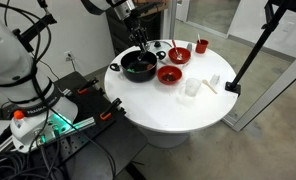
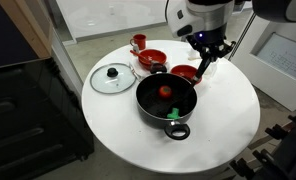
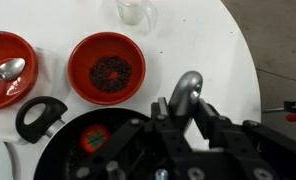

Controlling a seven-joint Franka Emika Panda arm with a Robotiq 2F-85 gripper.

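Observation:
In the wrist view, my gripper is shut on a utensil (image 3: 188, 86) with a shiny metal end. The black pot (image 2: 145, 112) stands on the table; inside lie a red tomato-like piece (image 2: 165, 91) and a green piece (image 2: 173, 114). In exterior view 2, the gripper (image 2: 200, 70) hangs above the pot's right rim, and the thin utensil slants down toward the pot's inside. Whether its lower end touches the contents cannot be told. Exterior view 1 shows the gripper (image 1: 145, 45) just over the pot's far side.
Beside the pot is a red bowl of dark bits (image 3: 107, 70). A second red bowl (image 3: 8, 85) holds a spoon. The glass lid (image 2: 113, 78), a red mug (image 2: 138, 43) and a clear cup (image 3: 134, 12) stand nearby. The table's front (image 1: 173, 115) is bare.

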